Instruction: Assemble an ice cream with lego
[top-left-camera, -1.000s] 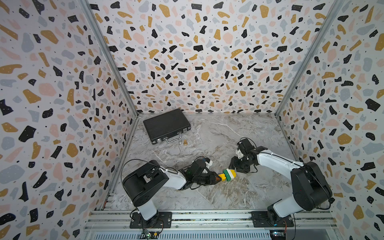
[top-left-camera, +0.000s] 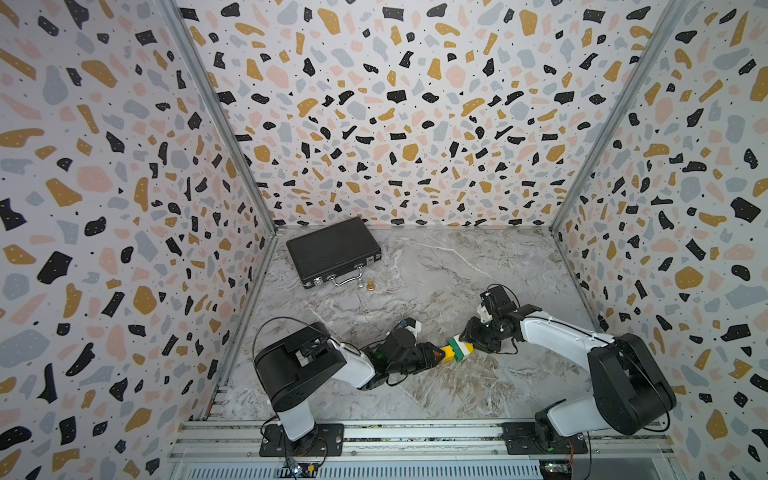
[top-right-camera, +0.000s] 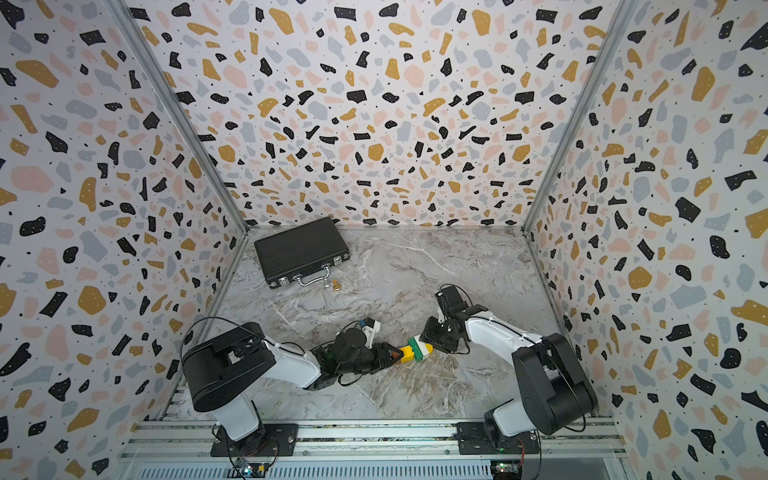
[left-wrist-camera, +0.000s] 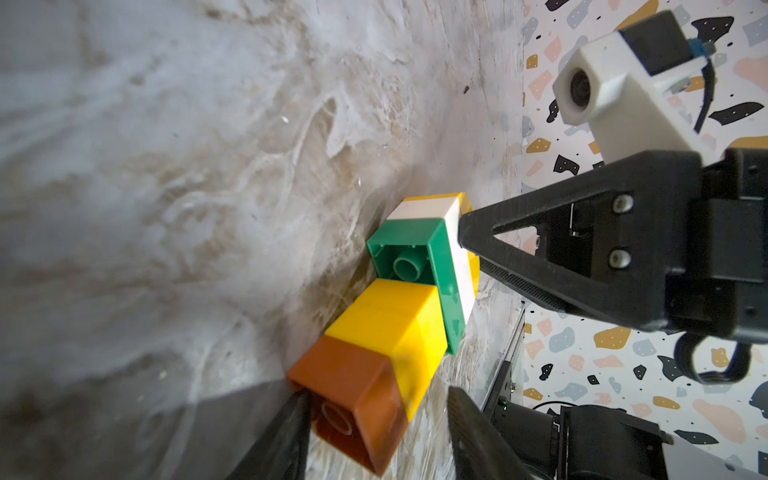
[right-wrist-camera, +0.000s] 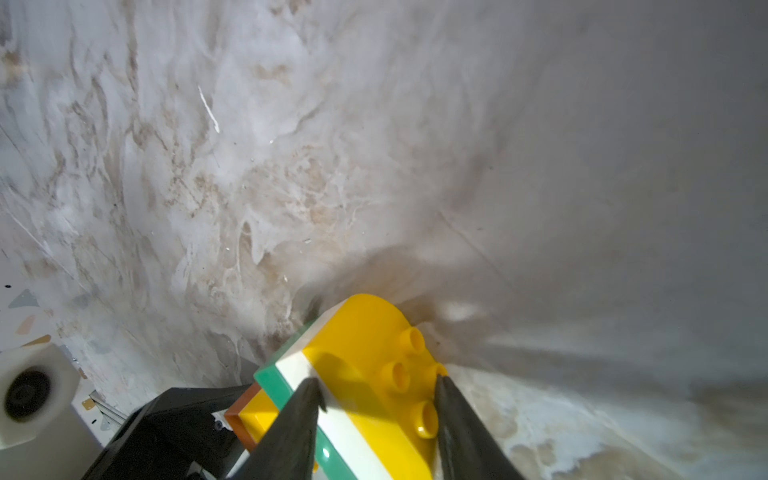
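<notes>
A lego stack lies low along the marble table: a brown brick (left-wrist-camera: 344, 364), a yellow brick (left-wrist-camera: 384, 316), a green brick (left-wrist-camera: 404, 232), a white layer (left-wrist-camera: 420, 208) and a yellow top (right-wrist-camera: 364, 332) with studs. My left gripper is shut on the brown end. My right gripper stands open with the white and yellow end between its fingertips. In both top views the two grippers face each other across the stack (top-right-camera: 414, 349).
A closed black briefcase (top-left-camera: 332, 248) rests at the back left, with a small gold piece (top-left-camera: 370, 285) beside its handle. The back middle and back right of the table are clear.
My right arm has come down a little toward the front, over the white and yellow end. My left arm has shifted slightly right and toward the front.
</notes>
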